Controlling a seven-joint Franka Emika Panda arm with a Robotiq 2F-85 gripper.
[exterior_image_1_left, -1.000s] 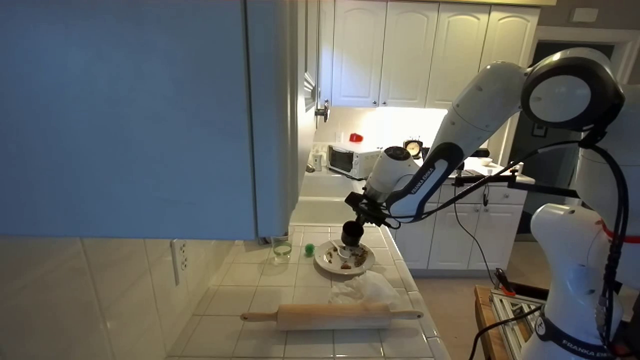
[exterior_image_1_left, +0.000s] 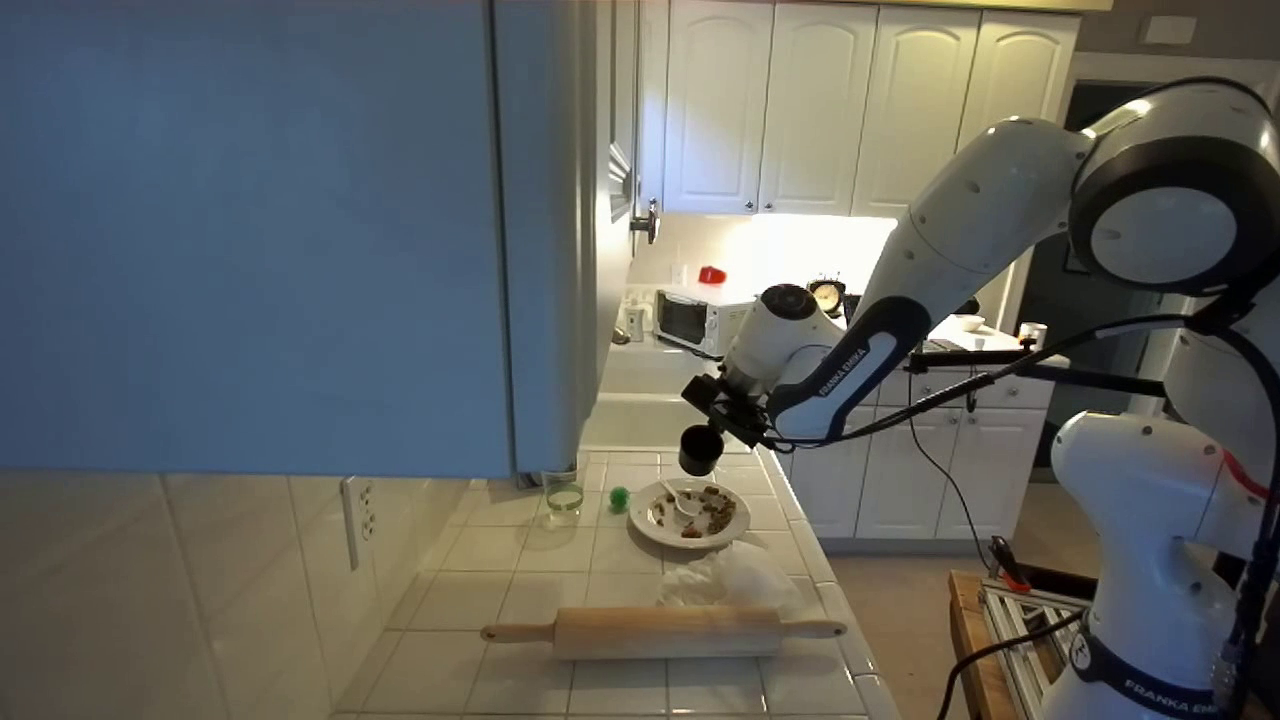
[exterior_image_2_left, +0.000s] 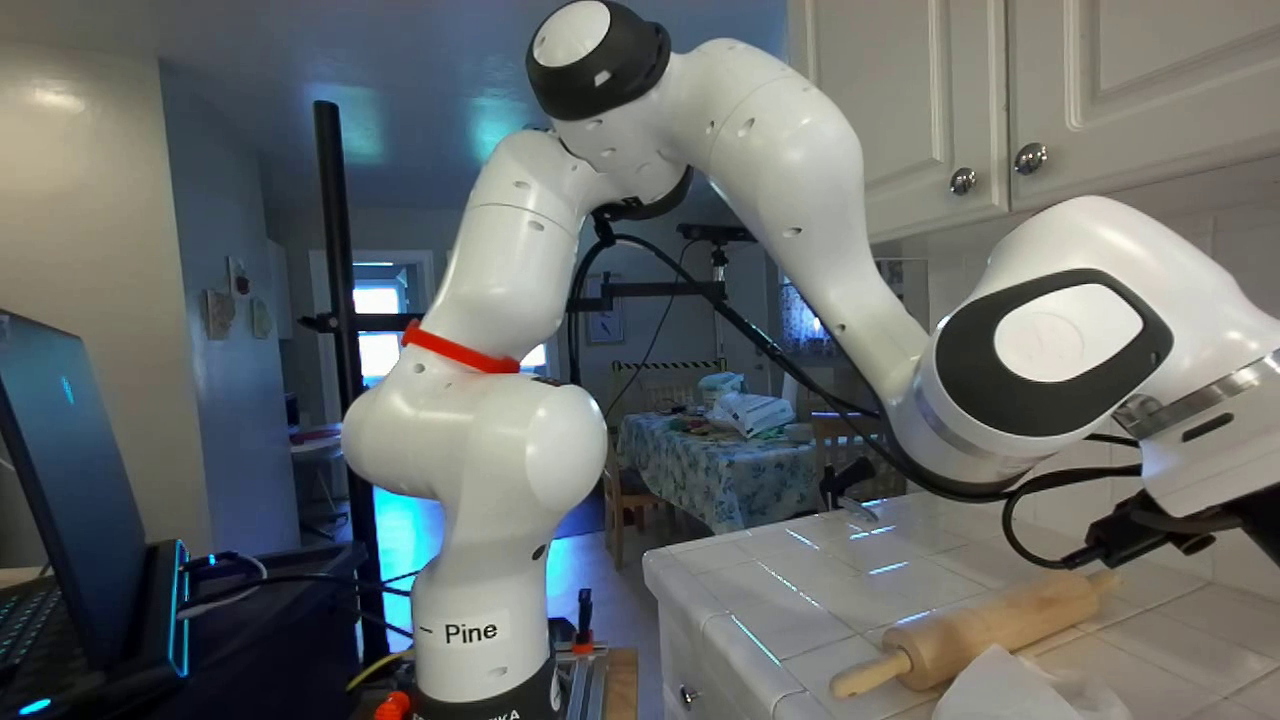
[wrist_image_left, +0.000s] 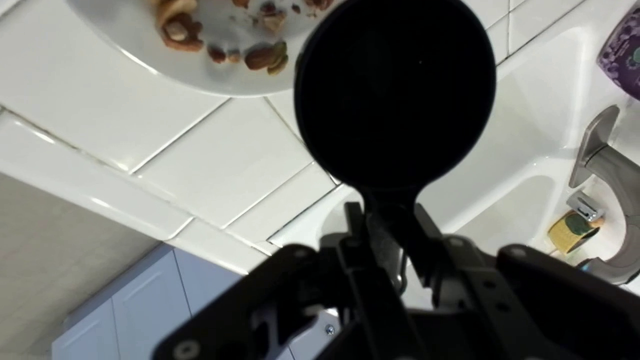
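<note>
A black round cup with a handle (wrist_image_left: 396, 90) is held out in front of my gripper, whose fingers are closed on its handle. The cup's inside looks dark, so its contents cannot be made out. In exterior view 1 the cup (exterior_image_1_left: 701, 449) hangs above the counter, just beyond the far rim of a white plate (exterior_image_1_left: 645, 523). Nuts or similar food bits (exterior_image_1_left: 720, 514) and a small white scoop or spoon (exterior_image_1_left: 686, 502) lie on that plate. In exterior view 2 the gripper and cup are out of frame.
A wooden rolling pin (exterior_image_1_left: 667, 632) lies across the near counter, a crumpled white bag (exterior_image_1_left: 738, 578) behind it. Left of the plate are a green ball (exterior_image_1_left: 619, 498) and a clear glass (exterior_image_1_left: 561, 500). Beyond lies the sink (exterior_image_1_left: 648, 414) with a faucet (wrist_image_left: 624, 180).
My gripper and the cup have risen a little and moved slightly left, away from the plate in exterior view 1. The plate and the other counter items stay put.
</note>
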